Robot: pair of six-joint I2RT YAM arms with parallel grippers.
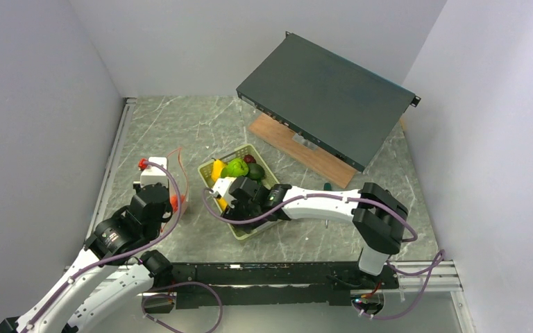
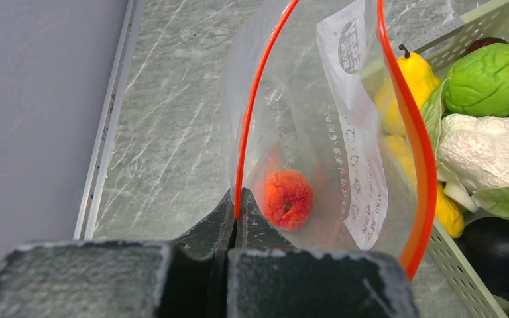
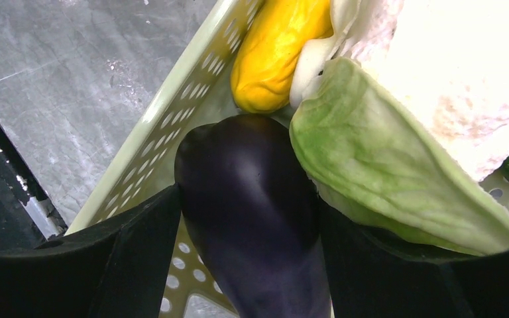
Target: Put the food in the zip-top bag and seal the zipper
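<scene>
The clear zip top bag (image 2: 344, 199) stands with its mouth spread, rimmed by orange-red zipper strips. A wrinkled orange-red round food (image 2: 289, 199) is inside it. My left gripper is shut on the near-left rim of the bag, the red strip running down between its fingertips. In the basket, a dark eggplant (image 3: 252, 179) lies between the fingers of my right gripper. These fingers are spread on both sides of it, close against its skin; whether both press on it I cannot tell. In the top view, the right arm hides the eggplant.
The light green basket (image 3: 152, 119) also holds a cauliflower (image 2: 487, 149), a green pepper (image 2: 487, 79), yellow foods (image 3: 278, 53) and a dark green avocado-like food (image 1: 255, 171). A big dark box (image 1: 326, 100) takes up the back right. Counter space behind the bag is free.
</scene>
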